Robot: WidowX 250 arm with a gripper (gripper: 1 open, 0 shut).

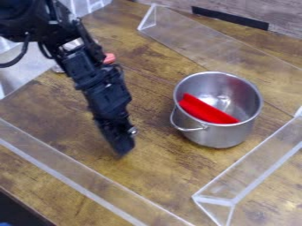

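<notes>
My black gripper (pixel 118 141) hangs low over the bare wood, left of the steel pot, its fingers blurred; nothing shows between them and it looks shut. A red object (pixel 206 109) lies inside the pot (pixel 215 134), which has a wire handle on its near left side. A small pink item (pixel 109 57) is partly behind my arm at the upper left.
Clear plastic barriers run along the table (pixel 160 181) at lower left, lower right and top. A pale tray (pixel 21 66) sits at the upper left, partly behind the arm. The wood between gripper and front is clear.
</notes>
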